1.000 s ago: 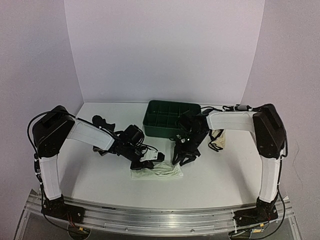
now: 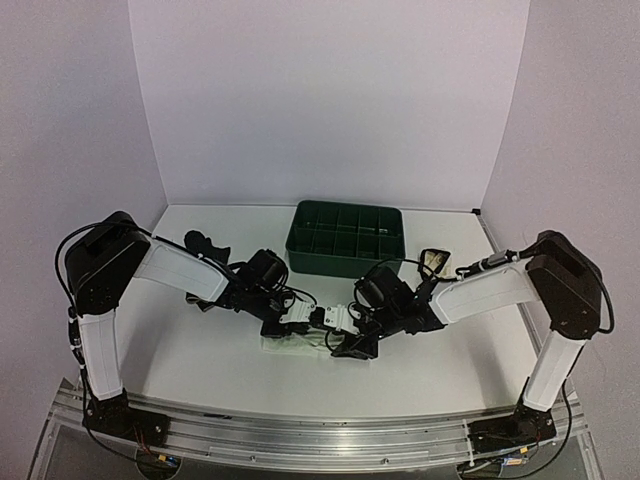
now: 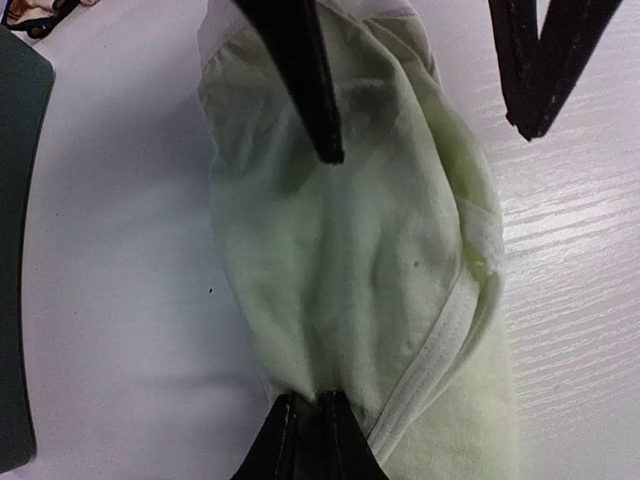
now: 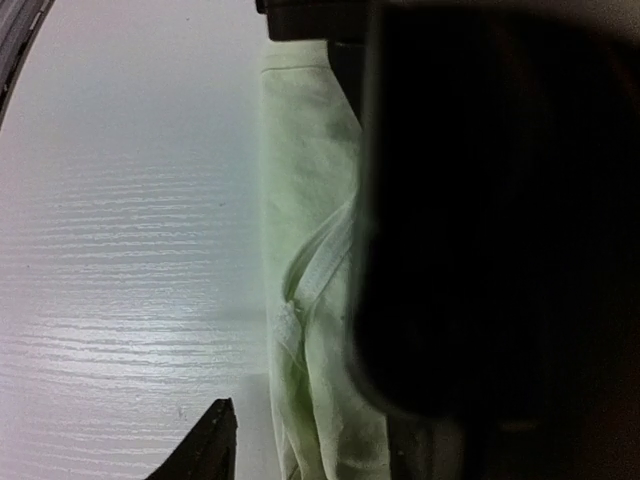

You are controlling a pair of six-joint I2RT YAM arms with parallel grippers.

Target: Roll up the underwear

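Note:
Pale green-white underwear [image 2: 295,344] lies flattened and folded lengthwise in the middle of the table, a white band running diagonally over it in both wrist views. My left gripper has its fingertips pressed together on the fabric, bunching it. My right gripper [image 2: 355,340] is over the right part of the underwear; in the left wrist view its two fingers [image 3: 525,100] stand apart above the cloth, open. A large dark shape blocks much of the right wrist view.
A green divided bin [image 2: 345,260] stands behind the underwear. Dark cloth [image 2: 205,245] lies at the back left, a beige and black item [image 2: 435,262] at the back right. The front of the table is clear.
My right arm has swung from near the bin toward the front and left, over the underwear beside my left gripper. The left arm has stayed in place.

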